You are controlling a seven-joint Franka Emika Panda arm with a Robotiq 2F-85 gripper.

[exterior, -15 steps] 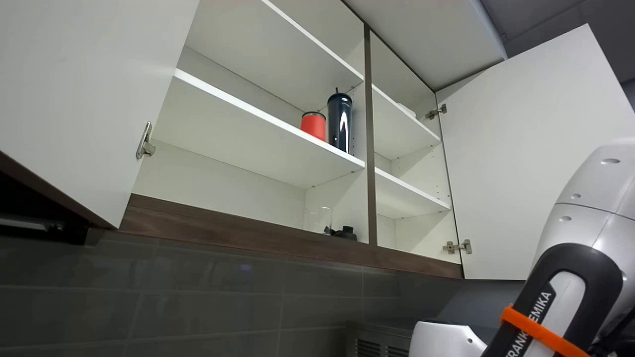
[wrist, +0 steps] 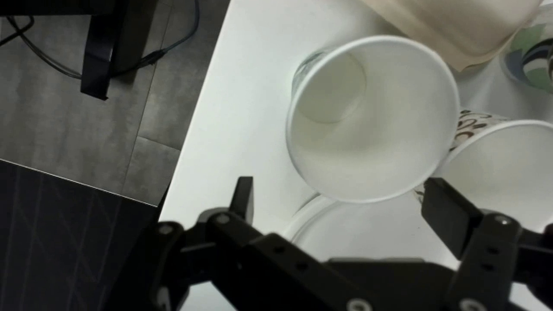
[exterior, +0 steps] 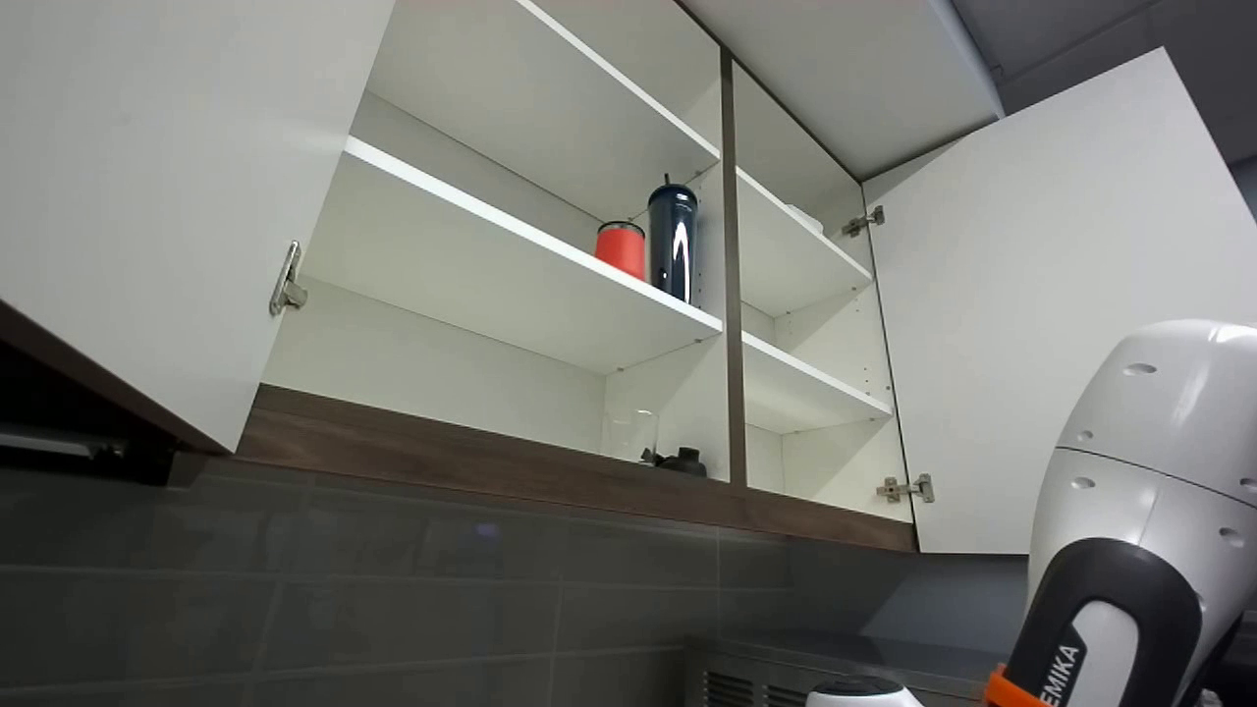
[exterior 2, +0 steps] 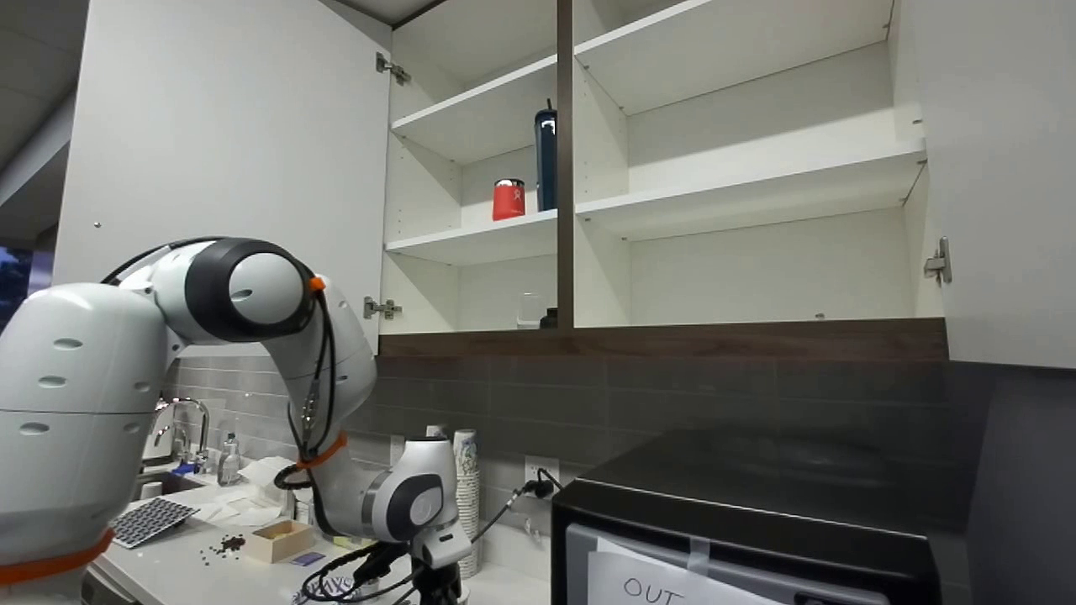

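Note:
In the wrist view my gripper is open, its two dark fingers set wide apart over a white counter (wrist: 233, 129). A white paper cup (wrist: 394, 119), seen into its empty inside, stands just beyond the fingertips and is not held. Beside it on the right is a second paper cup (wrist: 503, 166) with a brown pattern, partly behind the right finger (wrist: 451, 217). A round white lid-like thing (wrist: 363, 233) lies below the first cup, partly covered by the gripper. In exterior view 2 the gripper (exterior 2: 439, 585) points down at the bottom edge, its fingertips out of sight.
The counter ends at the left, with floor beyond. A tan container (wrist: 466, 26) sits behind the cups. A tall cup stack (exterior 2: 466, 494) and a black appliance (exterior 2: 746, 494) flank the gripper. Above, the open cabinet holds a red tumbler (exterior: 621, 247) and a dark bottle (exterior: 673, 242).
In exterior view 1 the arm has come lower and a little left, and its white wrist part has sunk toward the bottom edge. The cabinet and its contents have stayed put.

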